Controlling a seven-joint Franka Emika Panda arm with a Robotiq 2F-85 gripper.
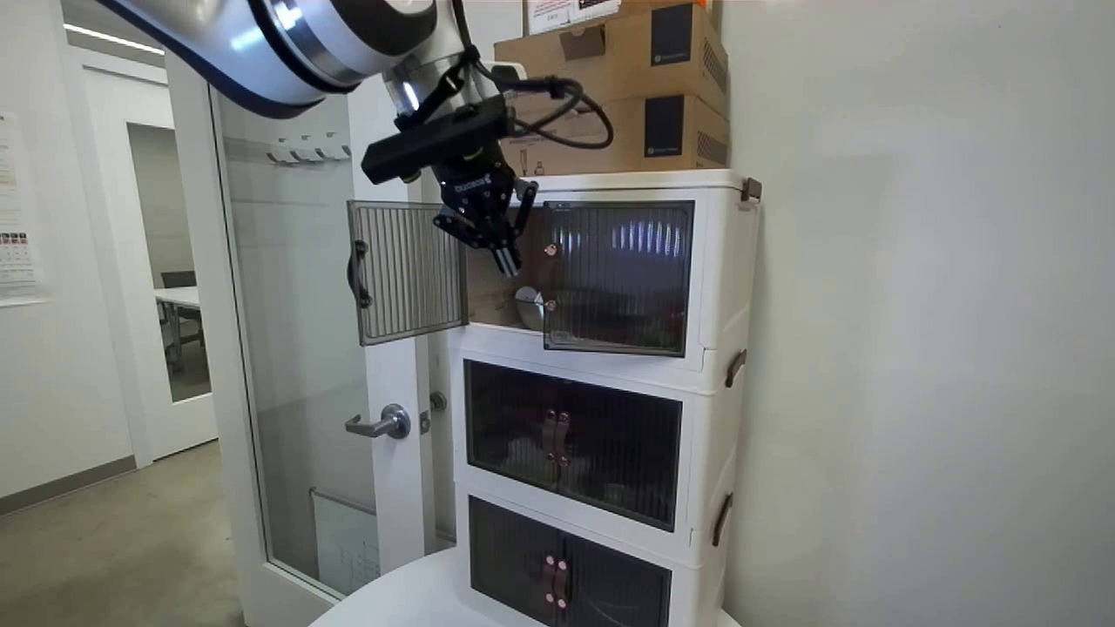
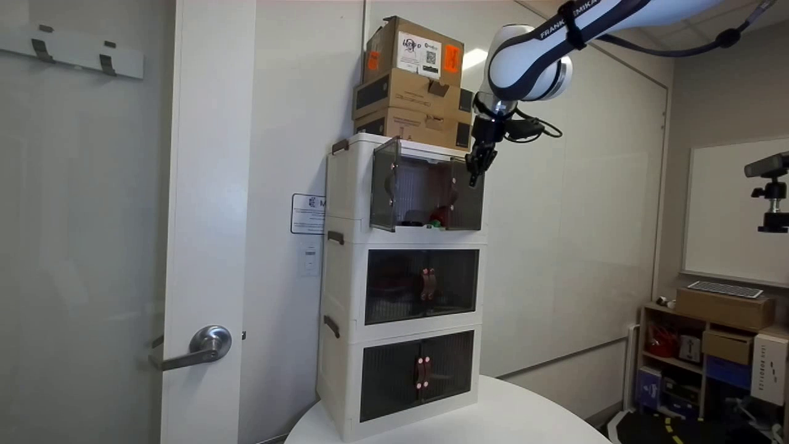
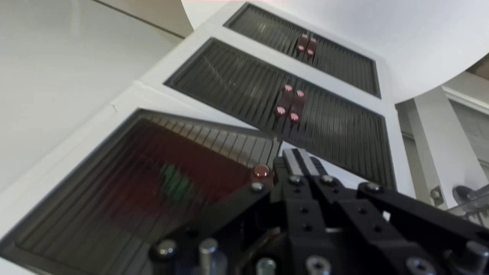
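Observation:
My gripper (image 1: 508,261) is shut, and nothing shows between its fingers. It hangs in front of the white three-tier cabinet (image 1: 718,282), at the height of the top compartment. That compartment's left door (image 1: 410,273) stands swung wide open. The right door (image 1: 622,273) is slightly ajar, with a brown handle at its free edge. In the wrist view the fingertips (image 3: 293,160) appear beside the right door's handle stud (image 3: 261,171); whether they touch is unclear. A pale rounded item (image 1: 530,308) sits inside the top compartment, and a green and red shape (image 3: 176,183) shows blurred through the door.
Cardboard boxes (image 1: 617,131) are stacked on the cabinet. The middle doors (image 1: 572,444) and bottom doors (image 1: 570,569) are closed. A white round table (image 2: 510,414) bears the cabinet. Left of it is a glass door with a lever handle (image 1: 381,421).

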